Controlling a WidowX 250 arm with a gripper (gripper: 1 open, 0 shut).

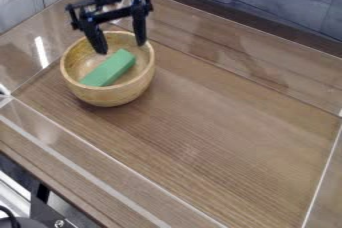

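A round tan bowl (107, 68) sits at the upper left of the wooden surface in the camera view, with a green oblong block (110, 67) lying tilted inside it. My black gripper (107, 29) reaches down from the top over the bowl's back rim, above and behind the block. Its dark fingers stand apart with nothing seen between them.
The wooden surface (234, 122) is clear to the right of the bowl and in front of it. A dark round shape lies at the lower left corner.
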